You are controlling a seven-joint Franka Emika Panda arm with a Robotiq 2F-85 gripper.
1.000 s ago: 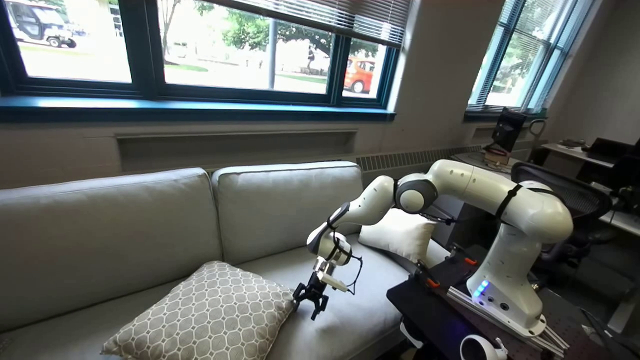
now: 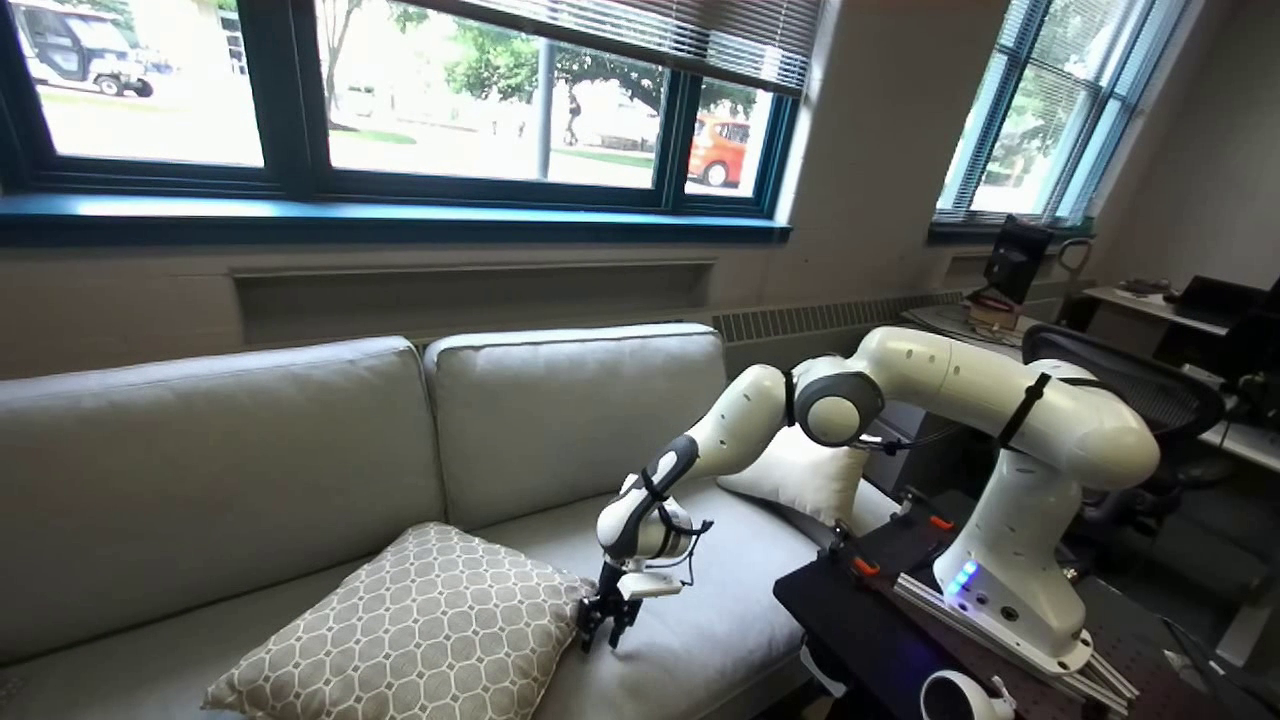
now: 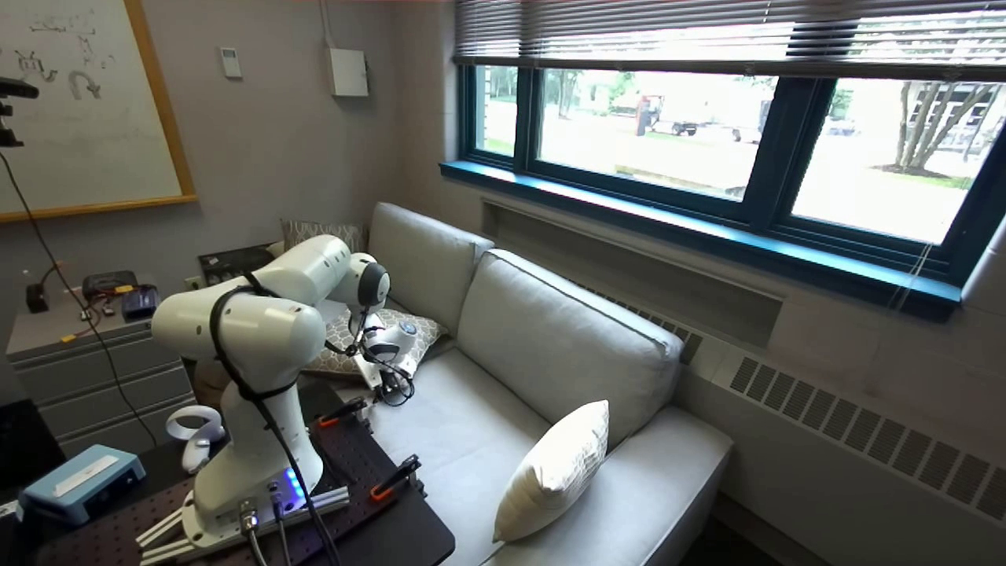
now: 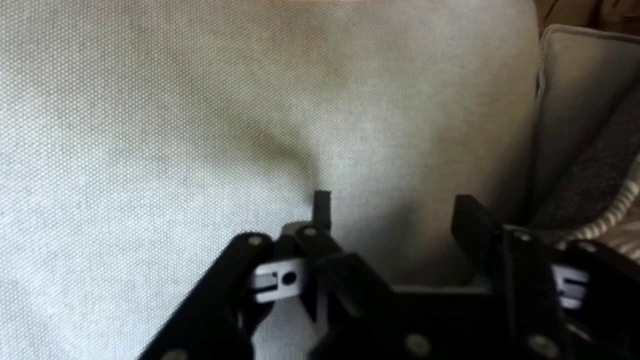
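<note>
Low over the grey sofa seat [image 2: 708, 588], my gripper [image 2: 601, 641] points down just at the right corner of the patterned pillow [image 2: 420, 630]. Its fingers are part open, with a visible gap between them. In the wrist view, the gripper shows only pale seat fabric [image 4: 180, 150] beyond that gap, and I see nothing held. A bit of striped pillow edge [image 4: 618, 207] shows at the far right, outside the fingers. Whether the fingertips touch the seat or the pillow corner I cannot tell. In exterior view 2 the fingertips are hard to make out beside the pillow [image 3: 421, 332].
Two sofa back cushions [image 2: 576, 420] stand behind the arm. A plain white pillow [image 3: 556, 472] leans at the other end of the seat. The dark table [image 2: 828, 600] bearing the robot base borders the sofa's front. Bare seat [image 3: 453, 424] lies between the pillows.
The gripper has swung from a tilted to a more upright pose, lower and slightly left. Its fingers stand closer together than before. The patterned pillow looks unmoved.
</note>
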